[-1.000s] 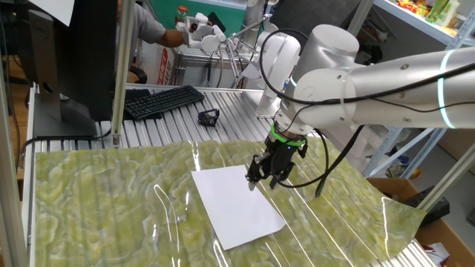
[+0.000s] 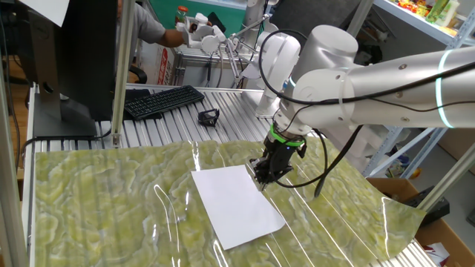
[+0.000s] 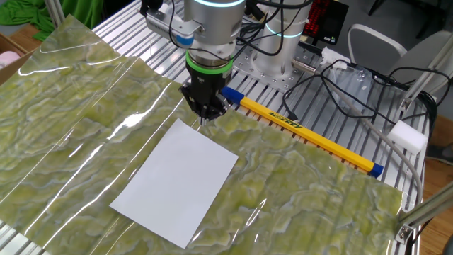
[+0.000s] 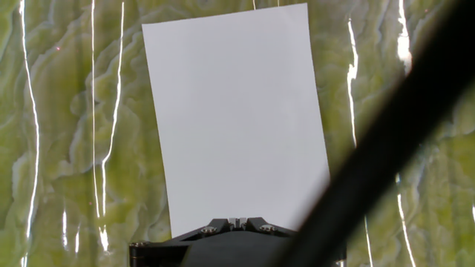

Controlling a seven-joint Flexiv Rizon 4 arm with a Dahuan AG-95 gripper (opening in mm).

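A blank white sheet of paper [image 2: 237, 211] lies flat on the green marbled cover. In the wrist view the whole upper part of the sheet [image 4: 237, 119] shows, while its near edge is hidden behind my gripper. The two fingertips meet there, and nothing shows between them. From the side, my gripper [image 2: 261, 185] points down over the edge of the sheet nearest the arm. The second exterior view has the gripper [image 3: 205, 117] by the paper's upper corner [image 3: 180, 127]; whether it touches the paper, I cannot tell.
The glossy marbled cover [image 3: 297, 184] is bare around the sheet. A yellow level [image 3: 311, 134] with blue ends lies along the cover's edge near the robot base. A keyboard [image 2: 163, 101] and a small black object [image 2: 208, 117] sit on the slatted table. A black cable crosses the wrist view.
One second ago the fingers stood apart; they have since come together. The arm is in nearly the same place, and the paper has not visibly moved.
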